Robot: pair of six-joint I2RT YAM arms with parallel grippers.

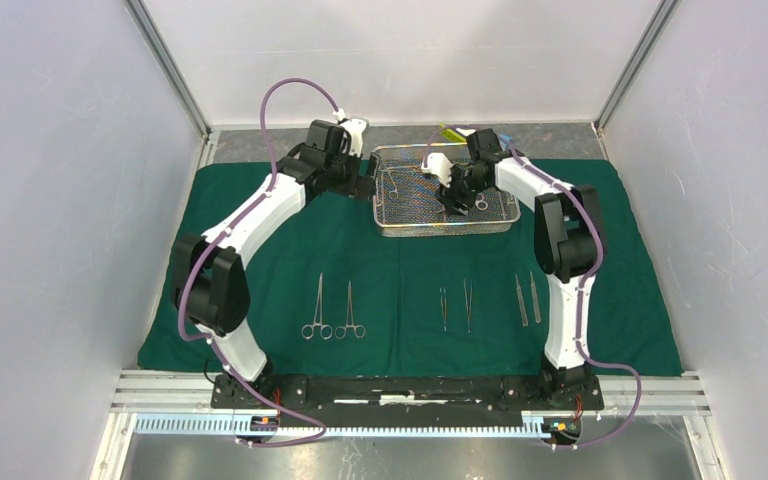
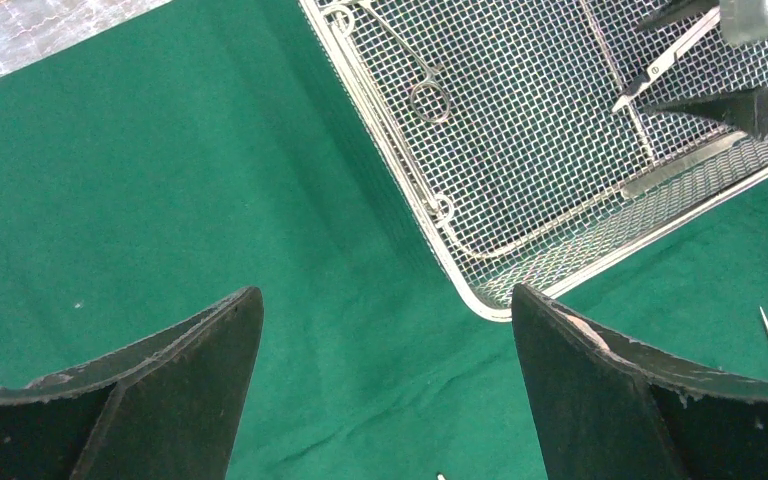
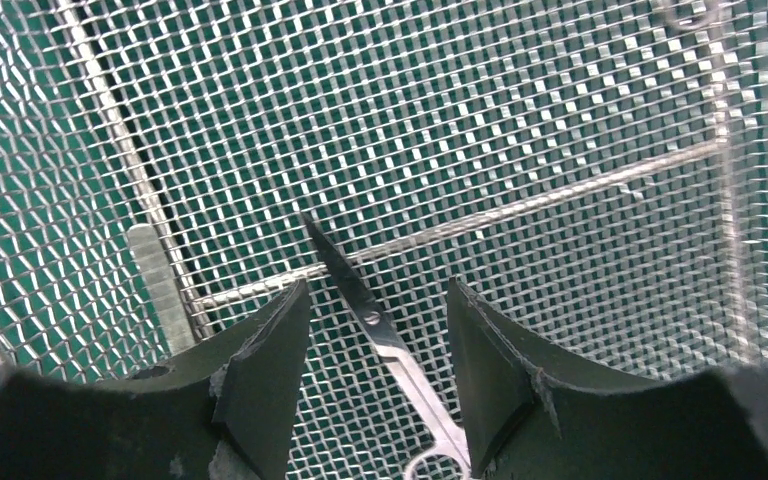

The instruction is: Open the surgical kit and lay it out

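The wire mesh basket (image 1: 400,229) stands at the back middle of the green cloth. Scissors (image 3: 400,362) lie closed on its mesh floor, their dark blades pointing up between the fingers in the right wrist view; one handle ring shows low in that view. My right gripper is open over them, its fingers to either side and nothing gripped. Another ringed instrument (image 2: 425,75) lies along the basket's left side. Beside the basket's left wall my left gripper stands open above bare cloth, nothing between its fingers.
Nearer the front, two ringed clamps (image 1: 349,312), two tweezers (image 1: 468,305) and two slim handles (image 1: 535,297) lie in pairs on the green cloth (image 1: 400,300). A yellow item (image 1: 450,135) sits behind the basket. The cloth left of the basket is clear.
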